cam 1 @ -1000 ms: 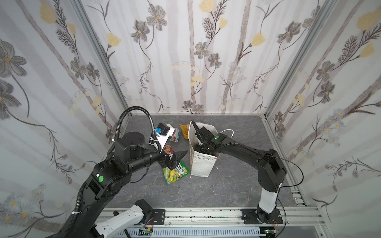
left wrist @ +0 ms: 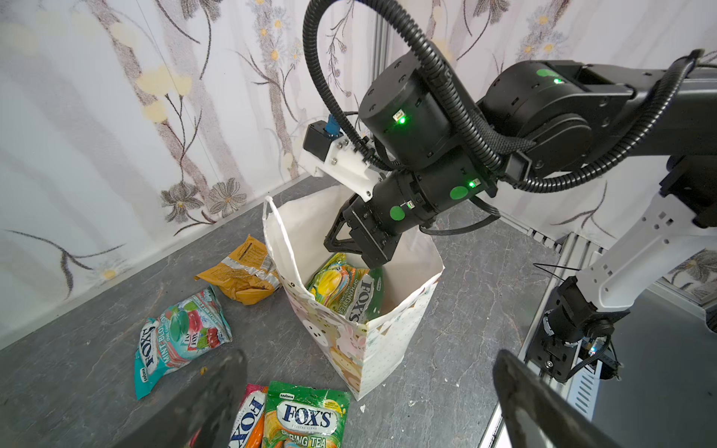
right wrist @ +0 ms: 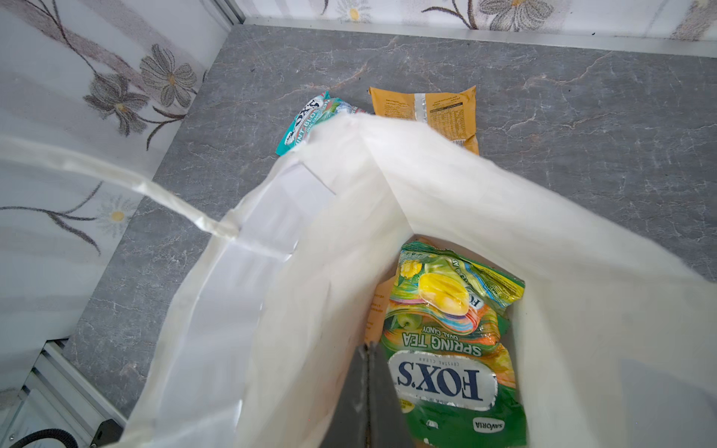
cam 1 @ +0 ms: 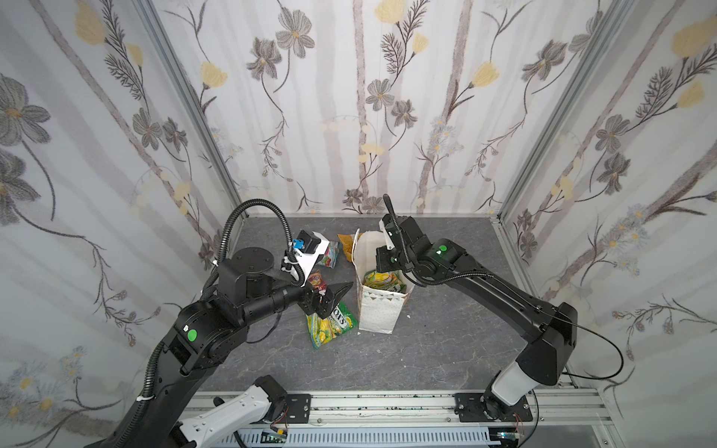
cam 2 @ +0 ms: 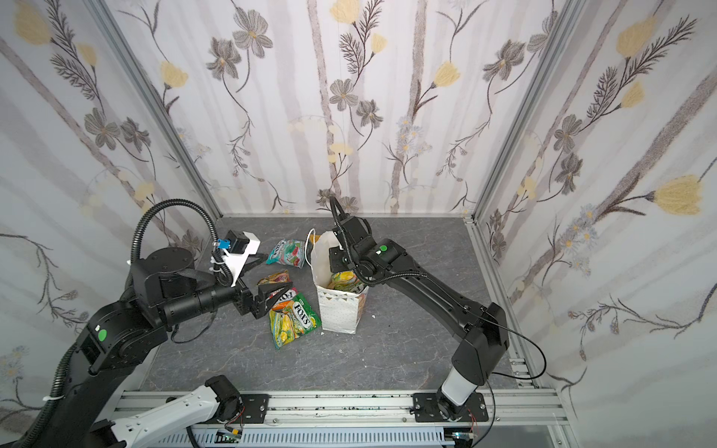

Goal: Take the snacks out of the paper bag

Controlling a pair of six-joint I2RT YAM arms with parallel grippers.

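Observation:
A white paper bag (cam 1: 381, 313) stands upright mid-table, with a green Fox's Spring Tea pack (right wrist: 455, 380) inside and an orange item beneath it, partly hidden. My right gripper is over the bag's mouth, shut, with nothing seen between its fingers. My left gripper (cam 2: 265, 298) hangs open left of the bag, above loose snacks. Outside the bag lie a teal pack (left wrist: 179, 339), a yellow-brown pack (left wrist: 239, 272), a green pack (left wrist: 302, 418) and a red-orange pack (left wrist: 246, 422).
Bare table (cam 1: 463, 336) lies right of the bag and along the front. Patterned walls and metal rails enclose the workspace.
My right arm has risen, lifting the gripper up from low in the bag and uncovering the green pack inside. The left arm and loose packs stay put.

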